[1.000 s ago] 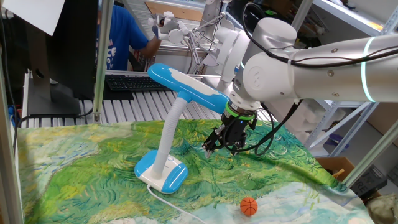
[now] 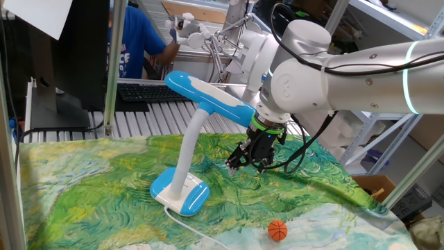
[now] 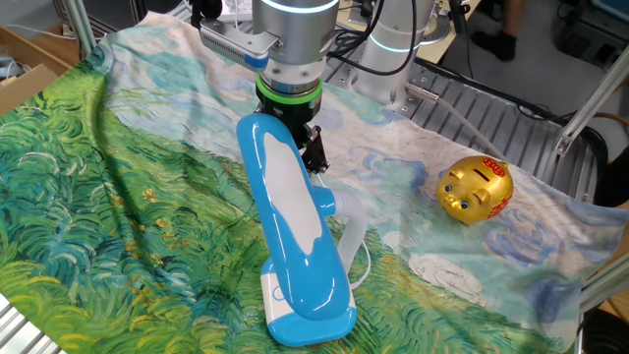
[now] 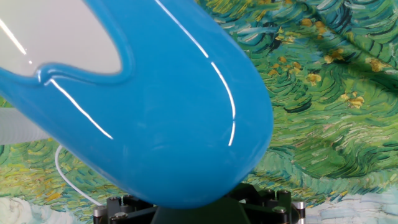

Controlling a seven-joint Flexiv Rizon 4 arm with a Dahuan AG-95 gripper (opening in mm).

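A blue and white desk lamp (image 2: pixel 186 153) stands upright on the patterned cloth, its long head (image 3: pixel 285 211) tilted up toward my wrist. Just beside the head's raised end, my gripper (image 2: pixel 248 167) points down above the cloth with its fingers spread open, and nothing shows between them. In the wrist view the blue lamp head (image 4: pixel 193 118) fills much of the picture and covers part of the gripper. Whether the head touches my wrist cannot be told. An orange toy basketball (image 2: pixel 277 230) lies on the cloth near the front, apart from the gripper.
A golden piggy bank (image 3: pixel 475 190) sits on the cloth, well away from the lamp. The lamp's white cable (image 2: pixel 191 228) trails over the cloth (image 2: pixel 83 201). Behind are a keyboard (image 2: pixel 154 92), a dark monitor and a person in blue. Much of the cloth is bare.
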